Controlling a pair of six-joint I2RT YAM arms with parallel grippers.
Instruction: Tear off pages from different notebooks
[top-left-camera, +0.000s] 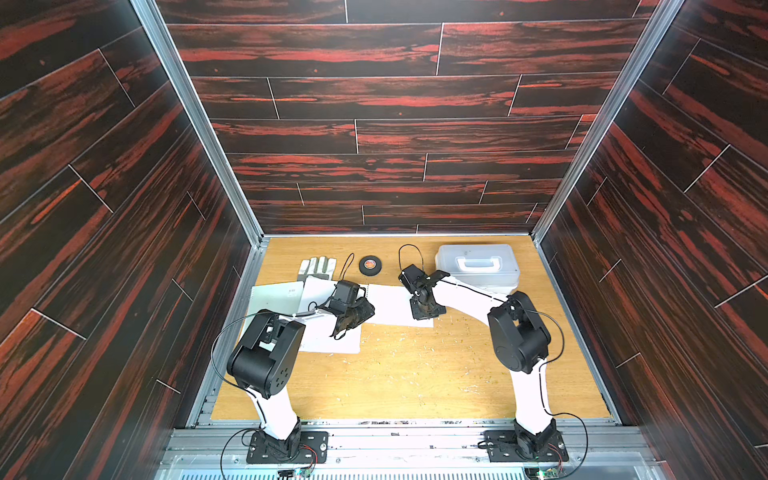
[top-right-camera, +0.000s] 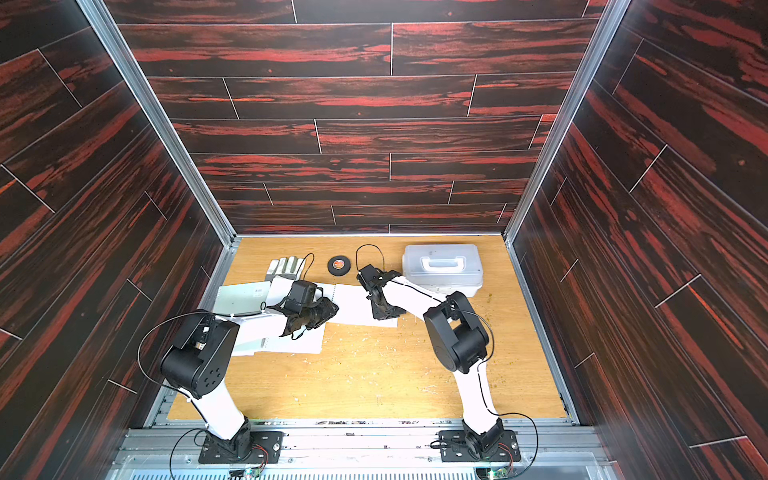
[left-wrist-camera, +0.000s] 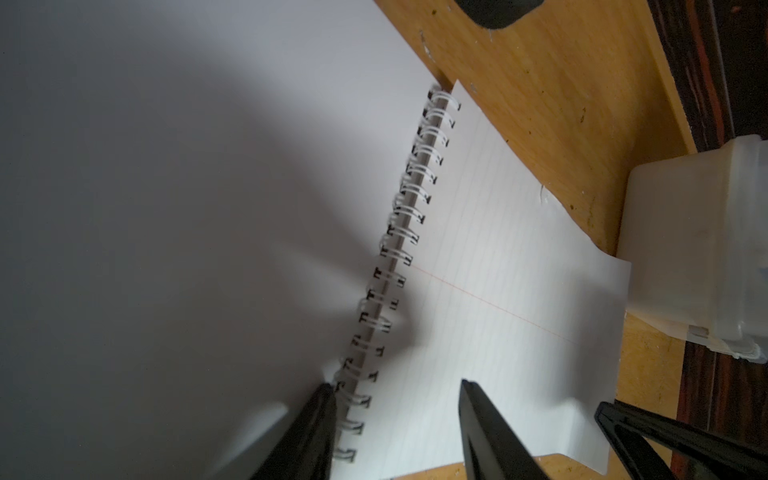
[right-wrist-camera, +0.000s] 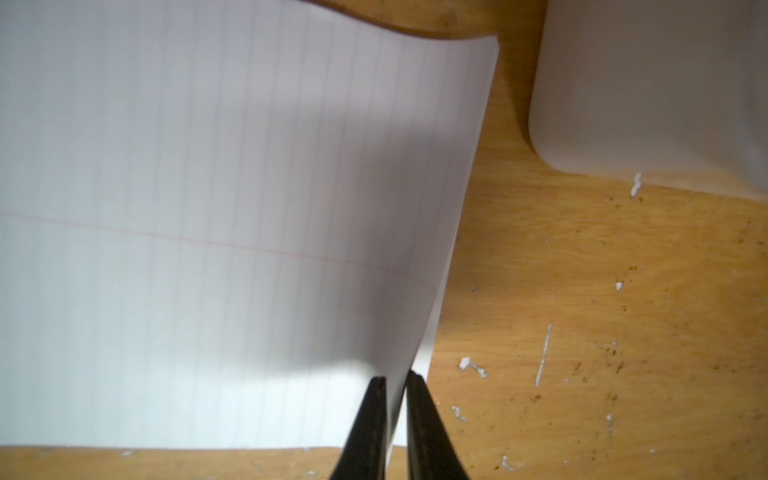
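Note:
A spiral notebook lies open, its lined page (left-wrist-camera: 512, 272) flat to the right of the ring binding (left-wrist-camera: 400, 232). White paper (left-wrist-camera: 200, 200) covers the left side. My left gripper is open low over the binding's near end, one finger over the rings and the other over the lined page. At that page's outer edge, my right gripper stands narrowly open, with the raised edge of the lined page (right-wrist-camera: 240, 280) running between its fingertips. Another sheet edge (right-wrist-camera: 426, 344) shows beneath. From above, the arms hide parts of the notebook.
A clear plastic box (top-left-camera: 477, 265) stands behind the right arm, close to the page's far corner. A tape roll (top-left-camera: 369, 265) and a glove (top-left-camera: 317, 268) lie at the back. A pale green notebook (top-left-camera: 276, 297) is at left. The front table (top-left-camera: 408, 384) is clear.

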